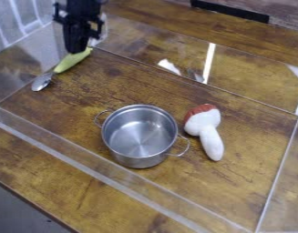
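My dark gripper (76, 44) is at the back left of the table, above a yellow-green elongated object (73, 61). A silver utensil, perhaps a spoon (43, 81), lies just in front of that object. Whether anything is between the fingertips is too small to tell. A steel pot (138, 136) with two handles stands in the middle front. To its right lies a white toy mushroom (207, 132) with a red-brown cap.
Clear plastic panels border the wooden table (90, 182). Pale strips show at the back right. The middle between the pot and the gripper is bare wood.
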